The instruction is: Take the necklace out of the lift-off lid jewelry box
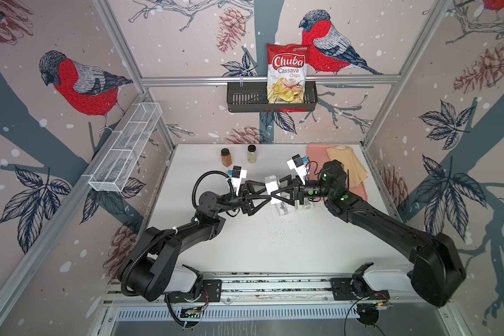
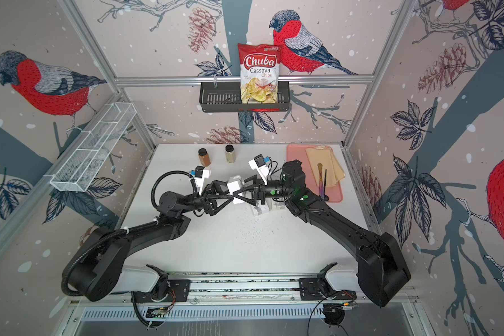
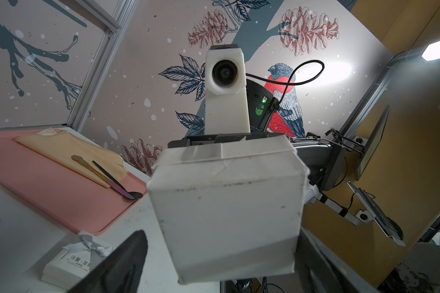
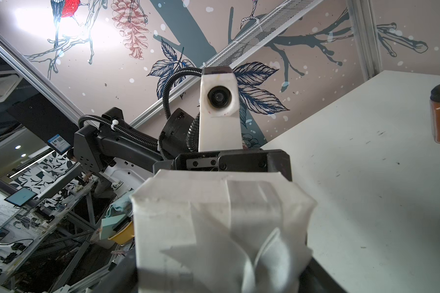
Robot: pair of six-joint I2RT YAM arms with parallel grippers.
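Note:
A small white jewelry box [image 1: 272,186] with a ribbon bow is raised above the table between the two grippers, its bow clearest in the right wrist view. My right gripper [image 2: 243,191] has its fingers around the box from the right. From the left, my left gripper [image 1: 256,197] is open around or just beside the box [image 3: 227,210]. The left wrist view shows a plain box face, very close. No necklace is visible.
White boxes, one with a bow [image 3: 78,263], lie on the table below. A pink tray [image 2: 333,193] with cloth and cutlery sits back right; two jars [image 2: 204,158] stand at the back. The front table is clear.

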